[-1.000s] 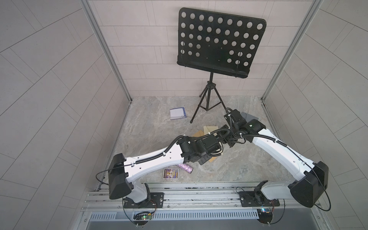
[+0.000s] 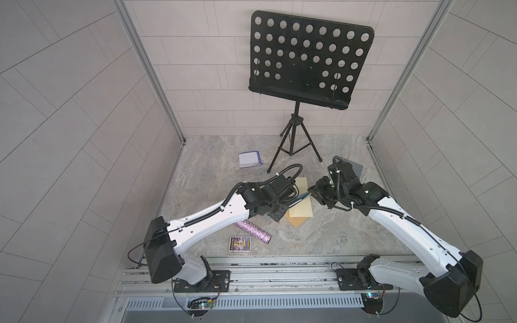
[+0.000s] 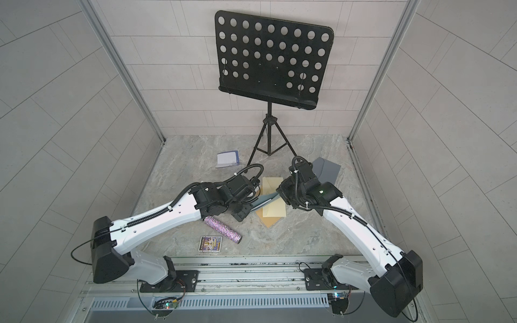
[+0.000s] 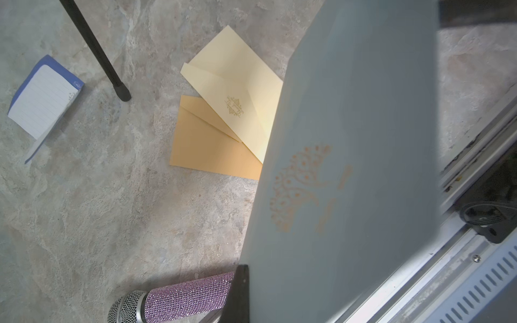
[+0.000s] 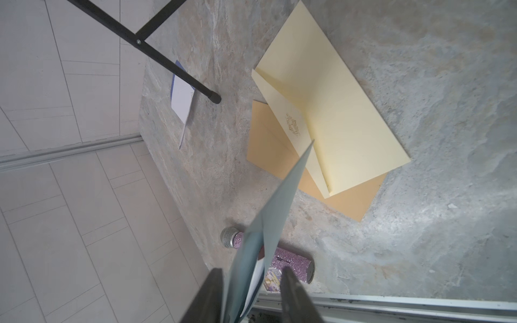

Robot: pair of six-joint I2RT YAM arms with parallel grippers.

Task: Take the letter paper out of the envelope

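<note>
A blue-grey envelope (image 4: 344, 177) with a printed tree design stretches between my two grippers, above the floor. My left gripper (image 3: 251, 205) is shut on one end of it; one dark finger (image 4: 239, 293) shows at the sheet's edge. In the right wrist view the envelope (image 5: 277, 215) is seen nearly edge-on, its layers spread apart. White letter paper (image 5: 253, 280) shows between those layers. My right gripper is at the other end, its fingers apart on either side of the envelope. Whether they touch it cannot be told.
A cream envelope (image 5: 344, 118) overlaps an orange envelope (image 5: 269, 140) on the floor below. Close by lie a pink glittery microphone (image 2: 254, 231), a card case (image 2: 239, 243), a blue-white notepad (image 2: 249, 158) and a dark grey sheet (image 3: 325, 169). The music stand (image 2: 296, 121) rises behind.
Both arms were close together before; now the left gripper has drawn back to the left and the right one has shifted slightly. The blue-grey envelope now shows between them.
</note>
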